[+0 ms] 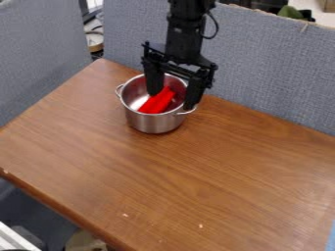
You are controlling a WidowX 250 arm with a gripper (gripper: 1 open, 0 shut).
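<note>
A steel pot (155, 122) with two wire handles sits toward the back of the wooden table. A red object (157, 100) lies inside it. My black gripper (174, 88) is lowered over the pot, open, its fingers still above the pot and the red object.
Grey padded walls stand at the left (39, 69) and along the back (268, 74). The wooden table (197, 186) is bare to the front and right of the pot. Some clutter shows beyond the table at the lower left.
</note>
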